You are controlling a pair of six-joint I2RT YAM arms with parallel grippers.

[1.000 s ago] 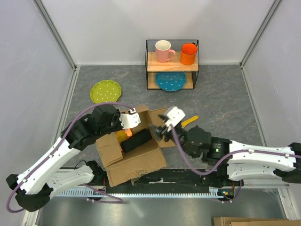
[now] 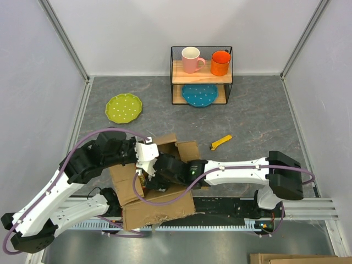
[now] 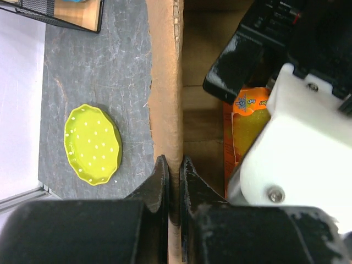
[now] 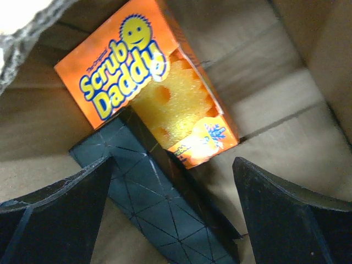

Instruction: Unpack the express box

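The open cardboard box (image 2: 159, 211) sits at the table's front edge, its flaps spread. My left gripper is shut on the upright box flap (image 3: 165, 82). Inside the box, the right wrist view shows an orange Scrub Daddy package (image 4: 124, 60) and a black faceted case (image 4: 159, 192) leaning against it. My right gripper is open, its fingers on either side of the black case, with the case between them but not gripped. Both arms cover much of the box's inside from above.
A green plate (image 2: 124, 108) lies at the back left, and a yellow cutter (image 2: 221, 142) to the right of the box. A rack (image 2: 201, 80) holds a pink mug (image 2: 191, 59), an orange mug (image 2: 220, 63) and a blue plate (image 2: 199, 94). The table's right side is free.
My right arm has swung left from beside the box to over it, and its gripper has gone down inside. The left gripper keeps hold of the flap, and the box has shifted slightly.
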